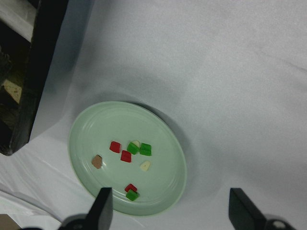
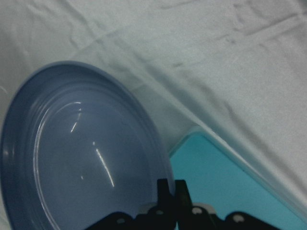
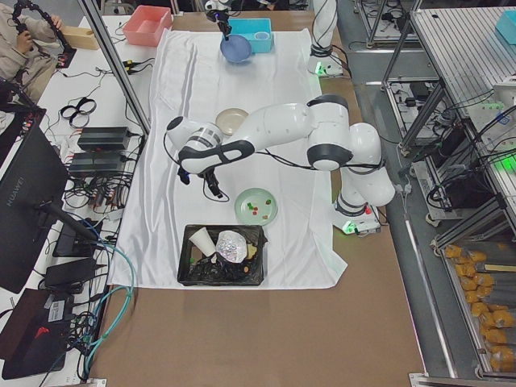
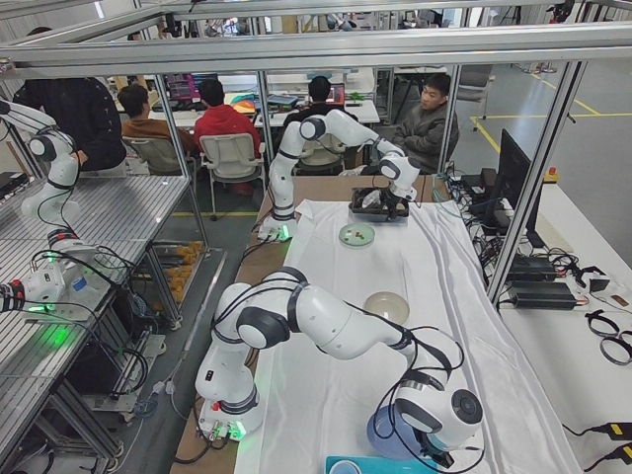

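My left gripper is open with nothing between its fingers, over the white cloth and beside a green plate (image 1: 115, 177) holding several small red, green, cream and brown pieces. In the left camera view, crumpled foil (image 3: 231, 245) lies in the bin with a white cup (image 3: 201, 241) and other scraps. My right gripper is shut on the rim of a blue plate (image 2: 81, 153), which it holds at the edge of the cyan tray (image 2: 225, 182).
A beige plate (image 3: 232, 119) lies mid-cloth, partly behind the left arm. A pink container (image 3: 147, 24) stands at the far left. The white cloth (image 3: 290, 218) has clear room around the plates.
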